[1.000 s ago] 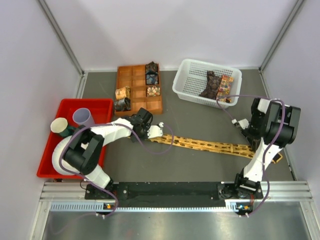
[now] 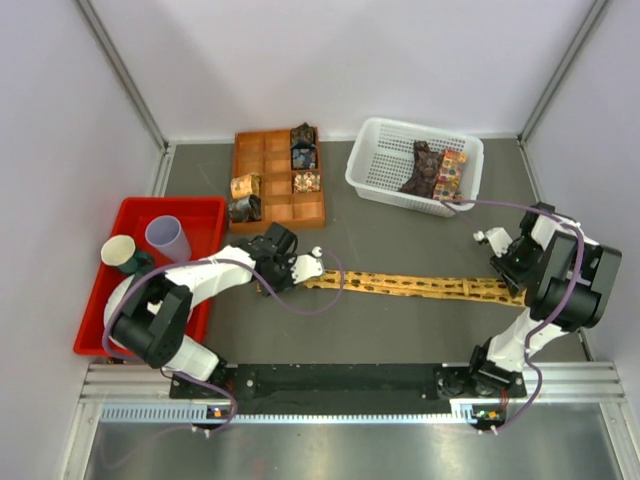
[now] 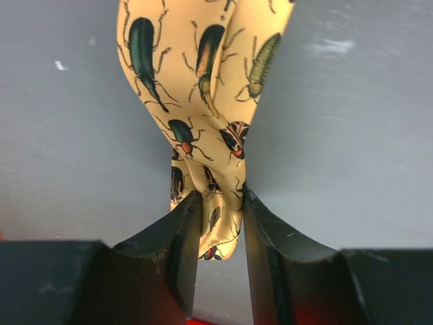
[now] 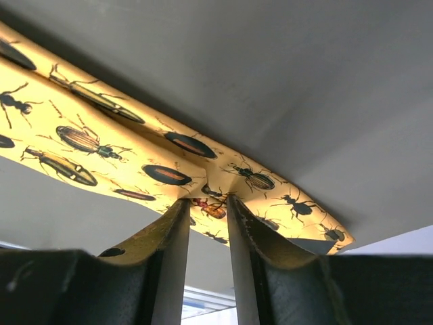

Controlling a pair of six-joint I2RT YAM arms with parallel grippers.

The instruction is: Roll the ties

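Observation:
A long yellow tie (image 2: 400, 285) printed with insects lies stretched across the table, with layers overlapping lengthwise. At its left end my left gripper has the cloth (image 3: 203, 128) bunched between its fingertips, a short end poking out past them. At the right end, my right gripper is shut on a fold of the tie (image 4: 162, 162); a flat corner of cloth extends beyond the fingers toward the lower right. From above, both grippers' fingertips are largely hidden by the arms.
Behind the tie stand an orange compartment box (image 2: 263, 160) with several rolled ties and a white basket (image 2: 375, 165) holding patterned ties. A red tray (image 2: 215, 215) with cups is at the left. Bare table (image 2: 400, 335) lies in front of the tie.
My right arm swung rightward, and the tie's right end, which sticks out past the gripper, is now hidden from above by the arm. The left gripper shifted slightly left and forward.

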